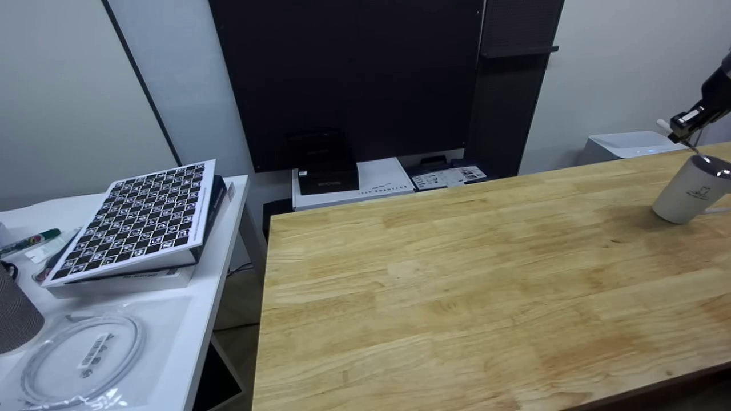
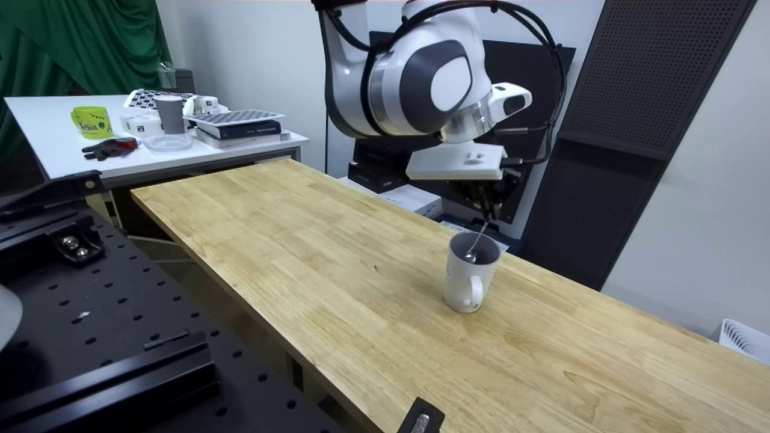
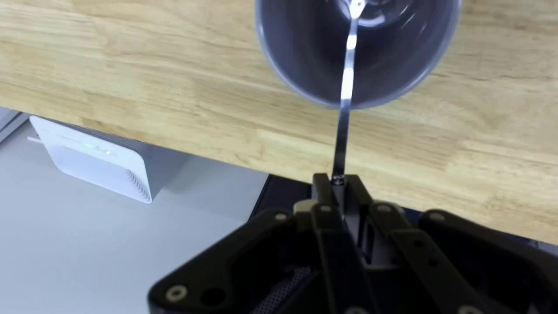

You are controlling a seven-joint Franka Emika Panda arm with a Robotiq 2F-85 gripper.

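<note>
A light mug with a grey inside (image 2: 467, 285) stands on the wooden table, handle toward the camera in exterior view 2. In exterior view 1 the mug (image 1: 687, 192) leans to the right. My gripper is shut on a metal spoon (image 3: 343, 99), which runs from the fingertips over the rim into the mug. The spoon's bowl (image 2: 471, 256) is inside the mug; whether it touches the bottom cannot be told. From exterior view 1, the gripper (image 1: 679, 129) sits above and left of the mug's opening, with the pale handle end sticking out behind the fingers.
The wooden table (image 1: 480, 287) is bare apart from the mug. Its back edge passes close behind the mug, with a white appliance (image 1: 630, 142) beyond. A white side table (image 2: 61, 130) carries a green mug, a grey cup and boxes.
</note>
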